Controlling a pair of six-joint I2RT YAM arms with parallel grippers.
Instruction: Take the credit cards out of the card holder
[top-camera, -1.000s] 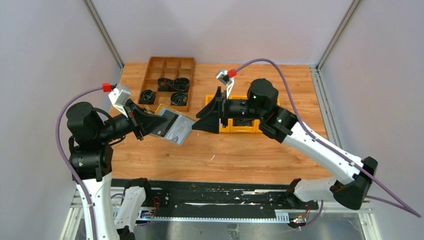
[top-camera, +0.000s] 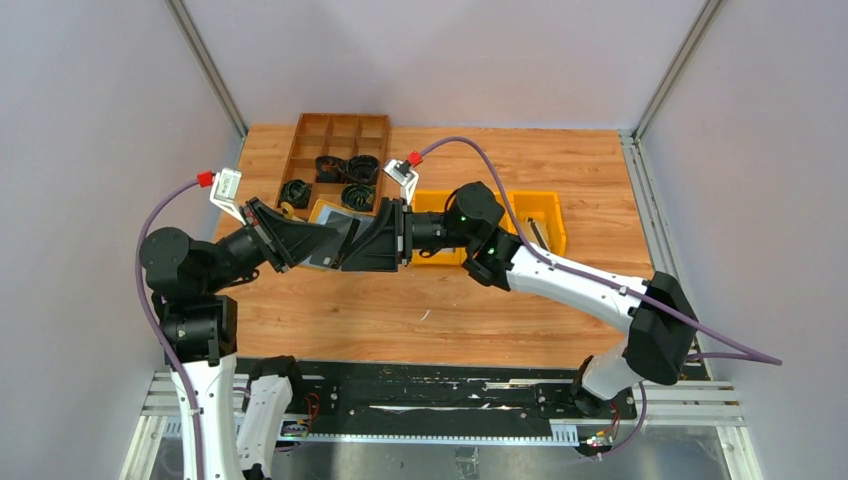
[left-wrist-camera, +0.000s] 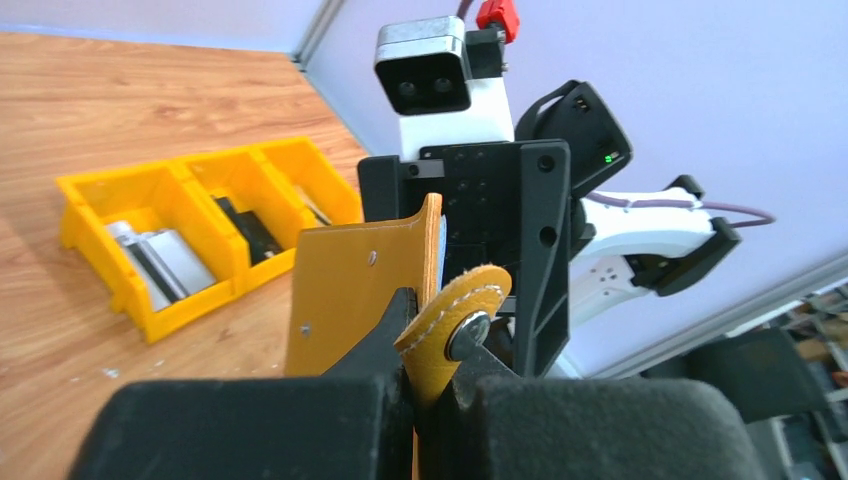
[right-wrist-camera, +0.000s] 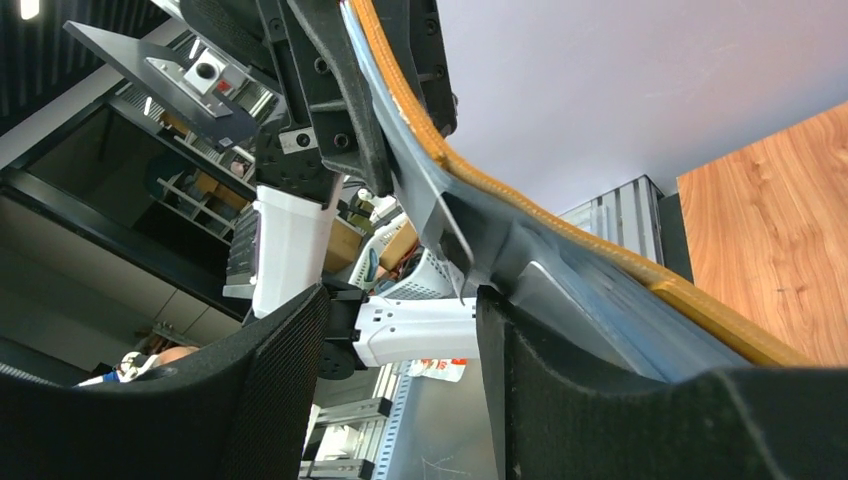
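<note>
My left gripper (top-camera: 334, 236) is shut on the tan leather card holder (left-wrist-camera: 340, 265), which is held up above the table. Its snap strap (left-wrist-camera: 428, 355) pokes up beside the fingers in the left wrist view. Along the holder's inner side run clear plastic sleeves (right-wrist-camera: 610, 310), and a dark card (right-wrist-camera: 500, 255) shows among them. My right gripper is at the sleeve side, its fingers parted. A sleeve corner hangs close to one right fingertip (right-wrist-camera: 490, 305); whether it lies between the fingers is hard to tell. From above, both grippers hide much of the holder.
A yellow bin (left-wrist-camera: 190, 170) with three compartments stands behind the right arm; flat grey and dark pieces (left-wrist-camera: 165, 265) lie in one, black pieces in another. The wooden divided tray (top-camera: 330, 128) with coiled black cables sits at the back left. The front of the table is bare.
The right gripper has moved left, from the holder's outer edge to over its sleeves, close to the left gripper. The left arm has shifted slightly and keeps the holder.
</note>
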